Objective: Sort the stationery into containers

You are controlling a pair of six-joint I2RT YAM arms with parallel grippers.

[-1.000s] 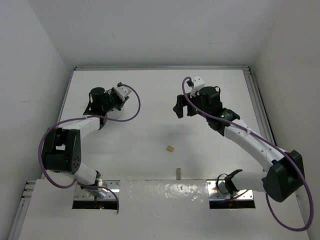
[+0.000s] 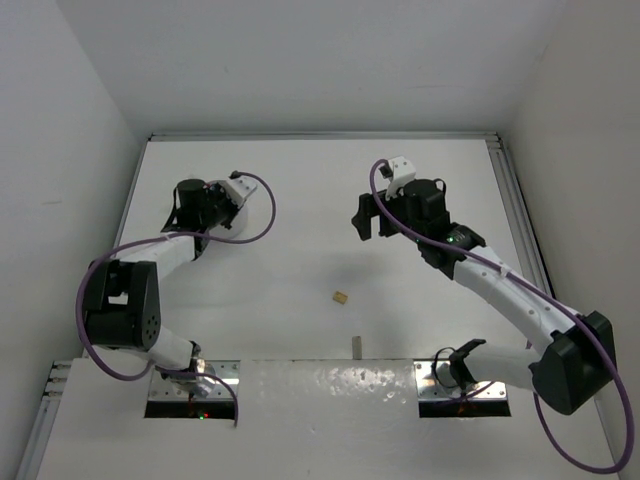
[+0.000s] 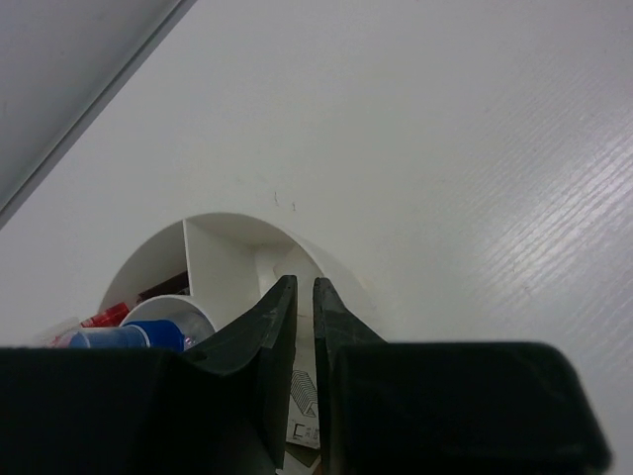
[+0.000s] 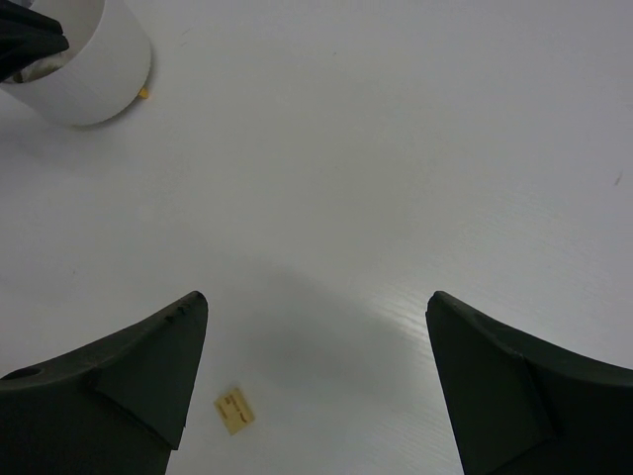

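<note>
In the left wrist view, a white divided round container point(image 3: 341, 287) holds red and blue stationery and a pale printed item point(image 3: 303, 406). My left gripper is shut over it; whether anything is between its fingers is hidden. In the top view that gripper and arm cover much of the container. My right gripper stands open and empty above the white table, near a small tan block point(image 4: 233, 410), which also lies mid-table in the top view point(image 2: 340, 297).
A small yellow piece point(image 4: 143, 93) peeks out beside the container. A grey strip point(image 2: 357, 347) sits at the front edge. The centre and back of the table point(image 2: 300, 190) are otherwise clear.
My left gripper has shifted slightly toward the front left over the container. The right arm has moved a little rightward and toward the front.
</note>
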